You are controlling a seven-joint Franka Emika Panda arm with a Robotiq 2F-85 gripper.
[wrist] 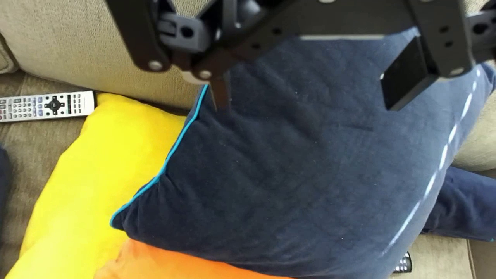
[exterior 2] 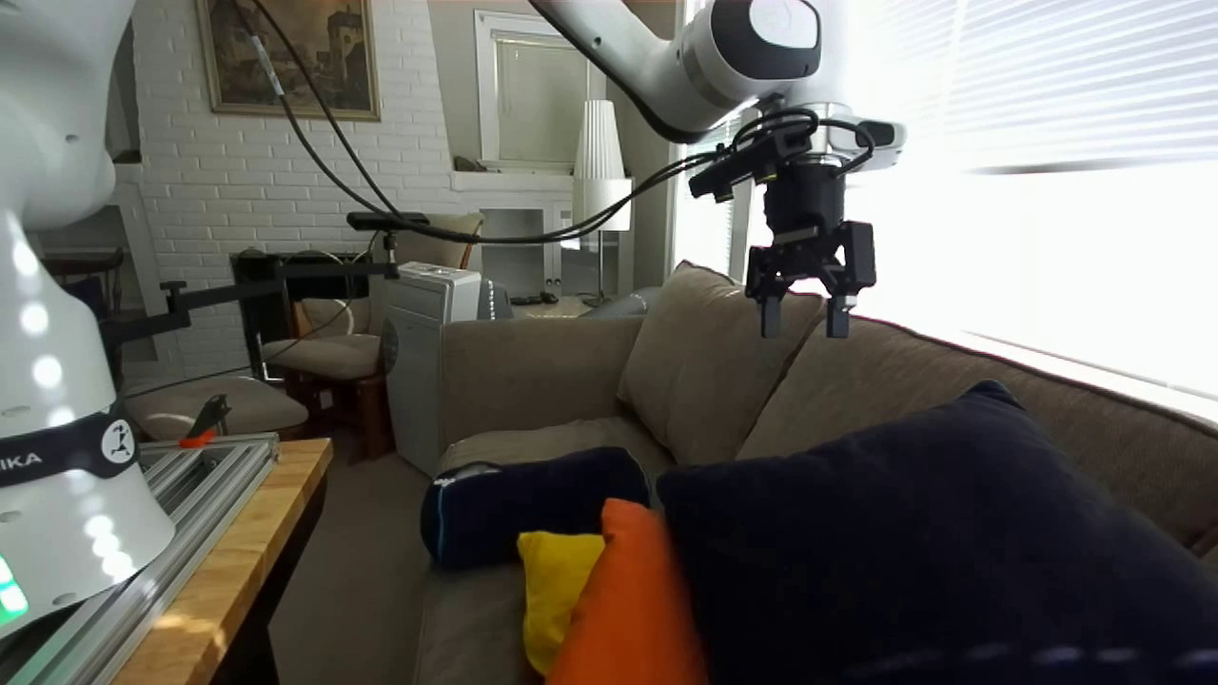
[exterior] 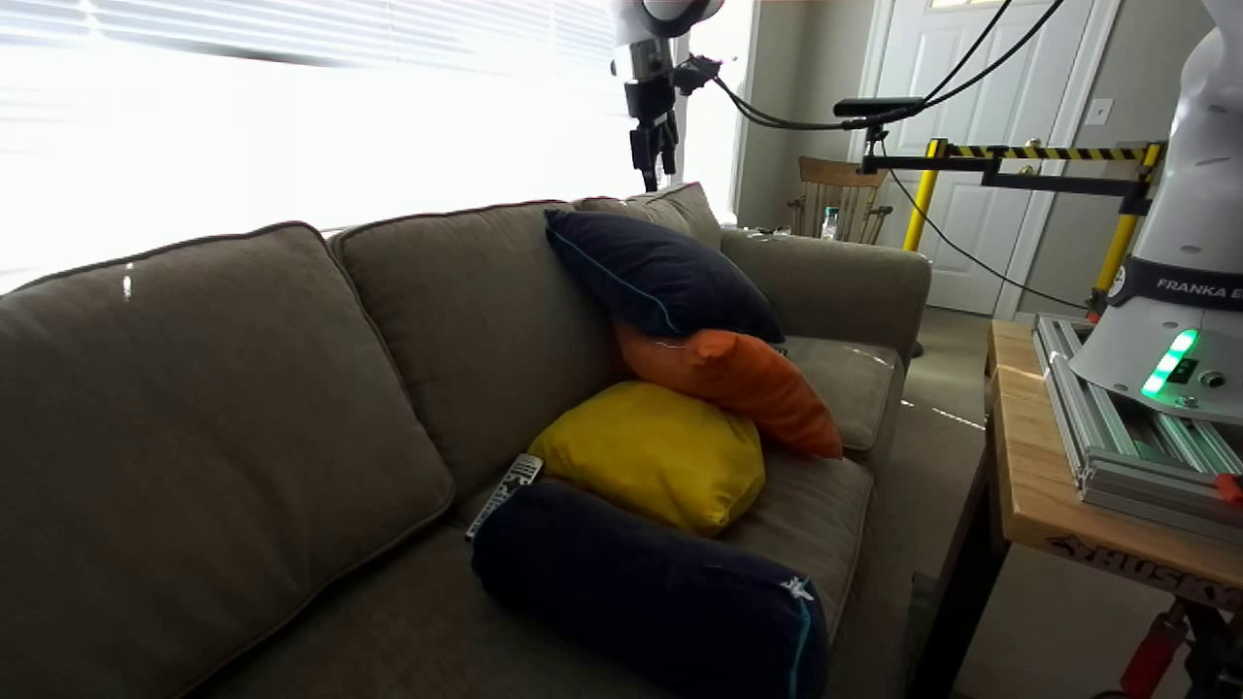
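Note:
High over the sofa's backrest hangs my gripper [exterior 2: 805, 324], open and empty, its two fingers well apart. Below it in the wrist view lies a large dark blue pillow [wrist: 297, 172] with light blue piping. That pillow rests partly on an orange pillow [exterior: 728, 379], and a yellow pillow [exterior: 653, 449] sits beside the orange one. A dark blue bolster [exterior: 641, 582] lies closest to exterior view 1. Next to the yellow pillow is a silver remote [wrist: 51, 106]. A second, dark remote [wrist: 403, 263] pokes out from under the big blue pillow, mostly hidden.
The sofa's backrest [exterior: 396, 315] runs along the bright window. Its armrest [exterior: 833, 280] closes the far end. Another dark blue item [wrist: 465, 204] shows beyond the large pillow. A wooden table [exterior: 1025, 466] carrying the arm's base stands across a gap.

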